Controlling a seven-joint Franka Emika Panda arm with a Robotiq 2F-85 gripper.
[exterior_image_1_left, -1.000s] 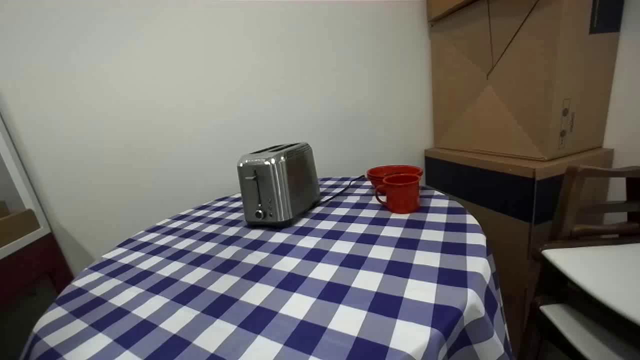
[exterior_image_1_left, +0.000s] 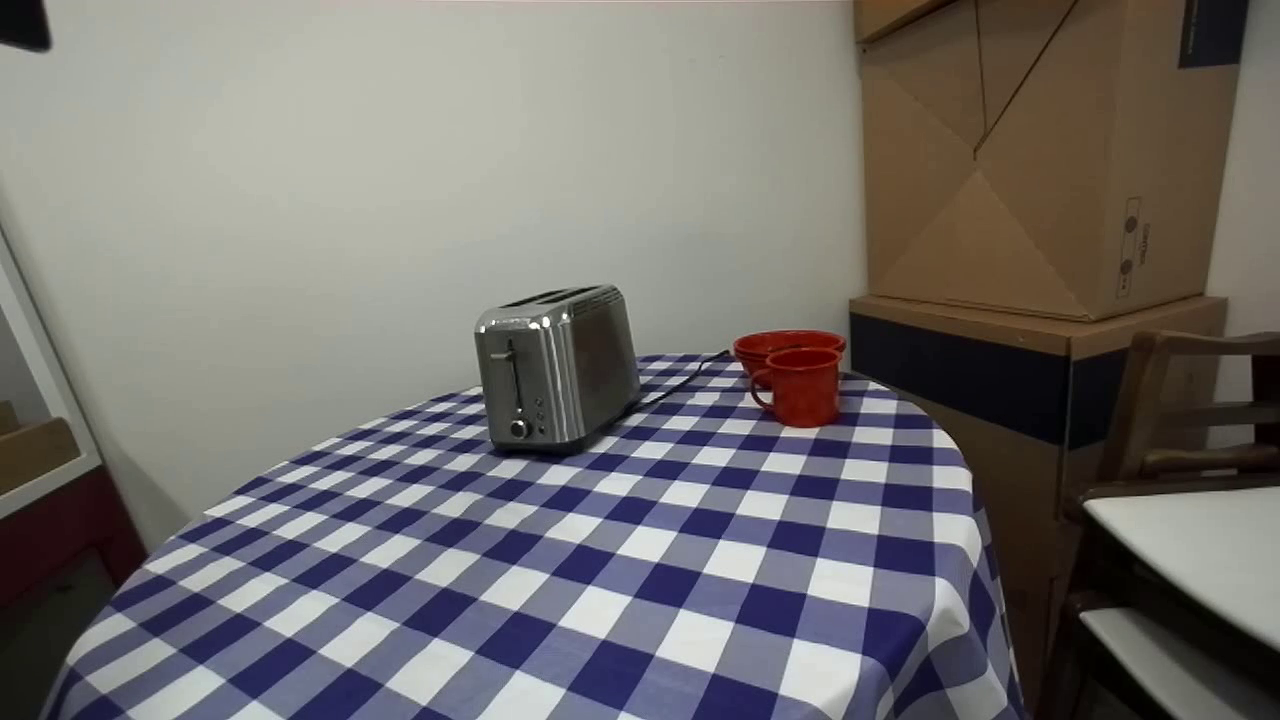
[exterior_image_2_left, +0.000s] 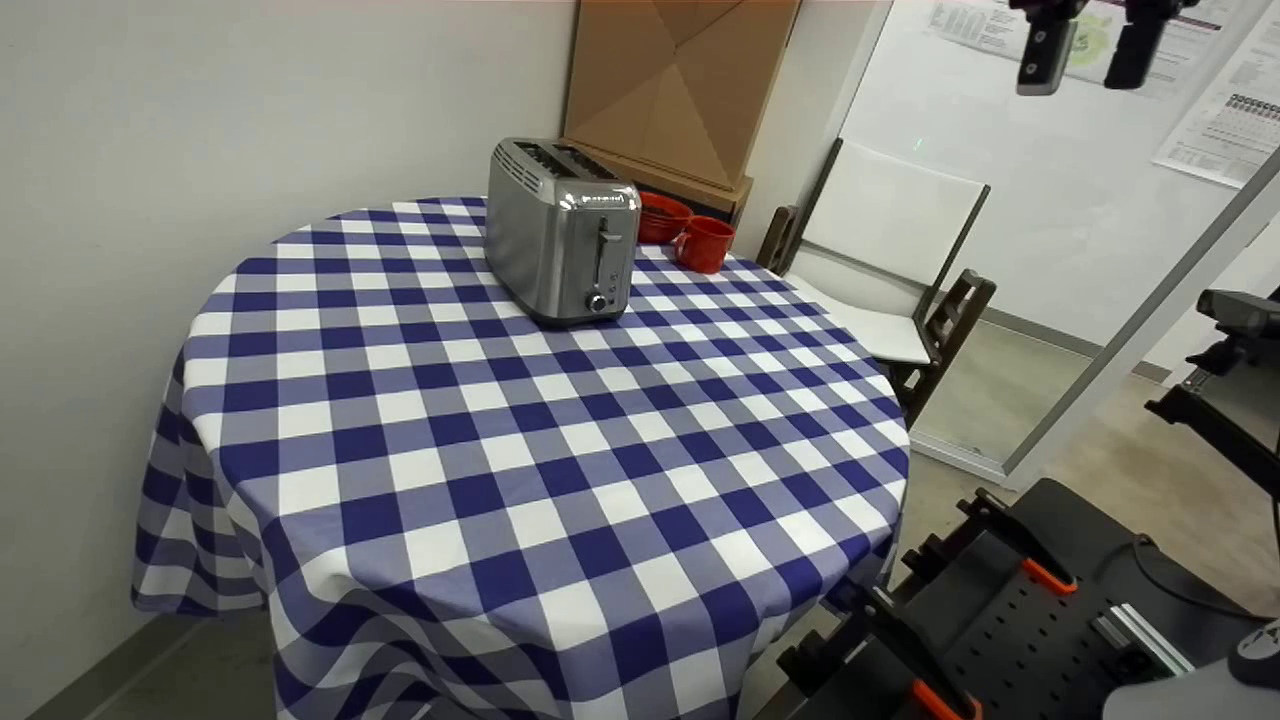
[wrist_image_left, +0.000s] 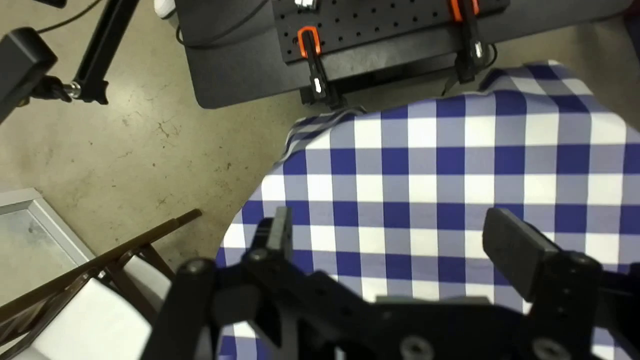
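Observation:
My gripper is open, its two dark fingers wide apart over the table with only checked cloth showing between them. In the second exterior view the gripper (exterior_image_2_left: 1087, 62) hangs high at the top right, well clear of the table. A silver toaster (exterior_image_1_left: 558, 370) stands upright toward the back of the table. Right of it sits a red mug (exterior_image_1_left: 805, 388), with a red bowl (exterior_image_1_left: 768, 340) behind, partly hidden by the mug. Neither toaster, mug nor bowl appears in the wrist view.
A blue and white checked cloth (exterior_image_2_left: 414, 402) covers the round table, whose front and middle are bare. A black cord (exterior_image_1_left: 686, 382) runs behind the toaster. Cardboard boxes (exterior_image_1_left: 996, 180) fill the back corner. A chair (exterior_image_2_left: 882, 258) stands beyond the table's right edge.
A dark part of the arm or gripper has come into the top left corner of the first exterior view. Toaster, mug and bowl have not moved.

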